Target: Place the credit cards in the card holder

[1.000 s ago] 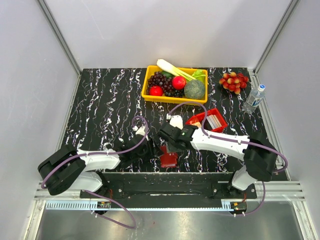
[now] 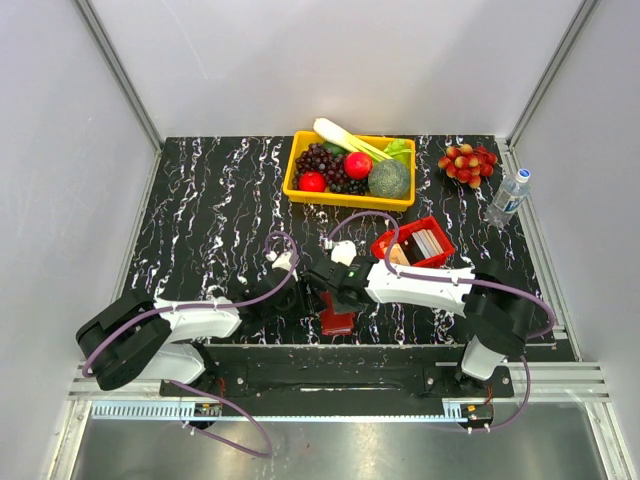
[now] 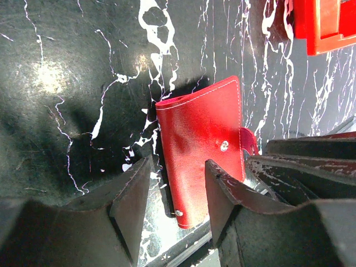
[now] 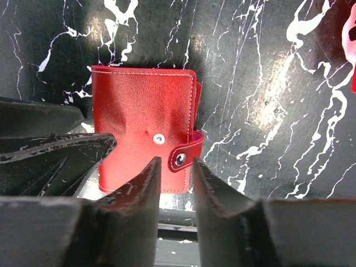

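The red card holder point(image 2: 337, 323) lies on the black marbled table near its front edge, between my two grippers. Its strap point(image 4: 186, 154) is unfastened and sticks up at the right side, with the snap showing. In the left wrist view the holder point(image 3: 197, 139) looks folded over, spine to the left. My left gripper stands part open over the holder's left edge, nothing held between its fingers. Over the strap side hovers my right gripper, its fingers part open around the strap's end in view; contact cannot be made out. Cards point(image 2: 425, 245) stand in the red basket.
Behind my right arm sits the red basket point(image 2: 440, 259). A yellow crate point(image 2: 350, 199) of fruit and vegetables stands at the back, with grapes or berries point(image 2: 467, 164) and a bottle point(image 2: 508, 198) to its right. Open table lies at the left.
My right gripper has moved left and toward the front, lower over the holder's strap side. The left arm and the holder look nearly unchanged.
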